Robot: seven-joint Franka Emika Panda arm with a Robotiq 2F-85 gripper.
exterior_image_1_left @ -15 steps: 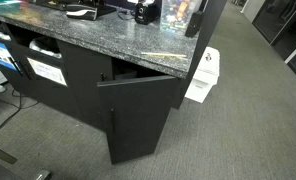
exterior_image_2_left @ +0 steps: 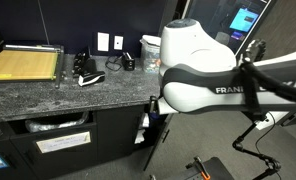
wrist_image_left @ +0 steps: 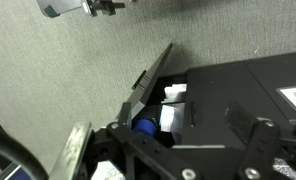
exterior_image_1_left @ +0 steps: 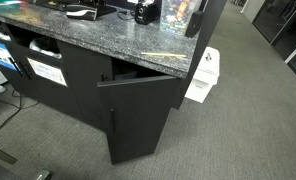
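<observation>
A black cabinet door (exterior_image_1_left: 140, 118) stands part open below the grey speckled counter (exterior_image_1_left: 138, 42). From above, the wrist view shows the door (wrist_image_left: 154, 76) as a slanted dark panel, with white items (wrist_image_left: 173, 105) in the opening beside it. Something blue (wrist_image_left: 145, 127) shows low in that view, partly hidden. My gripper is open along the bottom of the wrist view, above the cabinet, and I see nothing held in it. The white arm (exterior_image_2_left: 193, 70) reaches in from the right in exterior view 2; it covers part of the counter's right end.
On the counter are a clear tub (exterior_image_1_left: 176, 14), a thin light stick (exterior_image_1_left: 164, 54), a black device with a cord (exterior_image_2_left: 128, 61) and a wooden-topped tray (exterior_image_2_left: 23, 65). A white box (exterior_image_1_left: 203, 75) sits on the floor behind the counter's end. Open carpet (exterior_image_1_left: 223, 135) lies right of the door.
</observation>
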